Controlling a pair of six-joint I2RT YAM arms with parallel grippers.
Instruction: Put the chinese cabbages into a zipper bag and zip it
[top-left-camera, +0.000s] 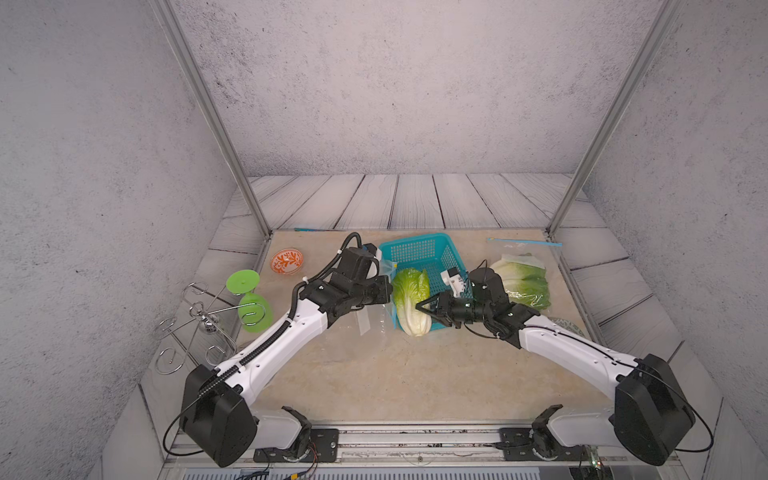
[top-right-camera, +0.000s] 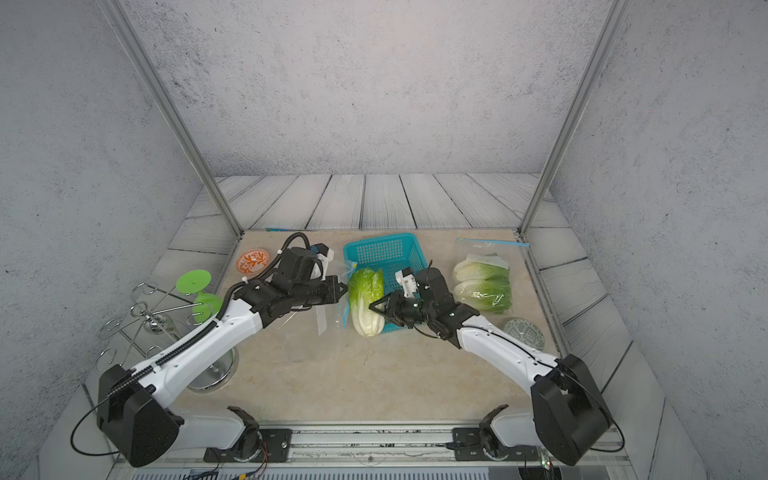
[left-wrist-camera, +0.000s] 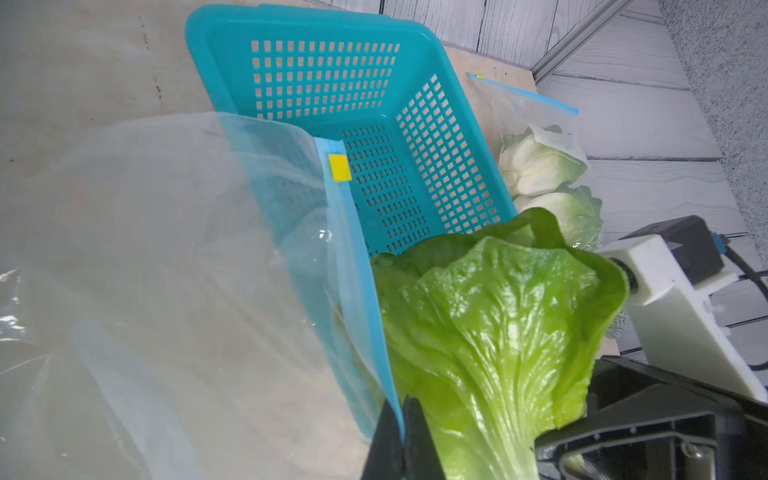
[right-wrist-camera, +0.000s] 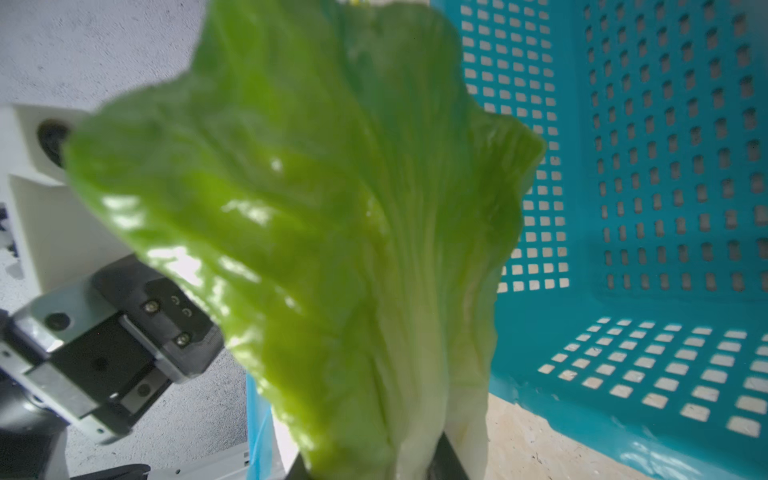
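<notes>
A Chinese cabbage (top-left-camera: 413, 292) is held by my right gripper (top-left-camera: 424, 307), shut on it at the front of the teal basket. My left gripper is shut on the blue-zippered edge of a clear zipper bag (left-wrist-camera: 176, 264), right beside the cabbage's leaves; whether any of the cabbage is inside is unclear. In the right wrist view, the leaves (right-wrist-camera: 320, 224) fill the middle. At the right, a second clear bag (top-right-camera: 480, 284) with cabbages lies on the table.
The teal basket (left-wrist-camera: 320, 28) stands in the middle rear, its visible floor empty. At left are an orange patterned bowl (top-left-camera: 286, 261), green discs and a wire rack (top-left-camera: 192, 336). The front of the table (top-left-camera: 424, 384) is clear.
</notes>
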